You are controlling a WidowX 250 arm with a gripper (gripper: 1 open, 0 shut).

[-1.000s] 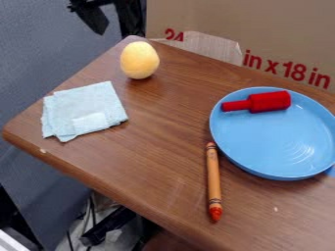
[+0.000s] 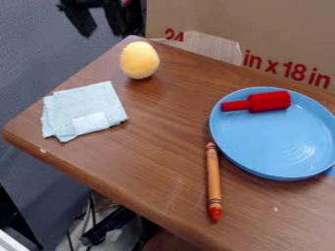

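Observation:
The black gripper (image 2: 100, 20) is at the top left, partly cut off by the frame, above and left of a yellow egg-shaped object (image 2: 139, 60) on the wooden table (image 2: 157, 157). Its fingers are dark and blurred, so its opening is hard to tell. A folded pale blue cloth (image 2: 82, 112) lies at the table's left. A red rolling-pin-like object (image 2: 267, 101) rests on a blue plate (image 2: 272, 145) at the right. An orange crayon (image 2: 214, 182) lies left of the plate.
A cardboard box (image 2: 249, 34) stands behind the table. The table's left edge runs diagonally, with floor beyond. The middle of the table is clear.
The gripper has moved slightly left. The objects on the table have not moved.

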